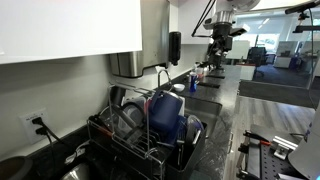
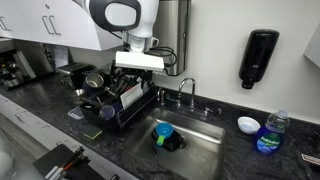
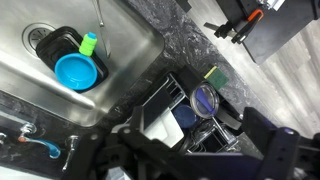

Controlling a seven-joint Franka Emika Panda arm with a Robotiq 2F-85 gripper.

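My gripper stands open above the counter; its dark fingers are spread apart along the bottom of the wrist view, with nothing held between them. Below it lies a dish rack (image 1: 153, 152) loaded with plates, lids and cups. A blue bowl (image 3: 76, 71) rests in a black container in the metal sink (image 3: 130, 70), beside a green bottle-like item (image 3: 88, 43). In exterior view 2 the arm covers part of the rack, and the fingers are too small there to make out.
A faucet (image 2: 190, 92) rises behind the sink. To its right are a white bowl (image 2: 248, 125) and a blue soap bottle (image 2: 271, 132). A cabinet (image 1: 70, 28) overhangs the rack. Dark speckled counter (image 2: 235, 155) lies right of the sink.
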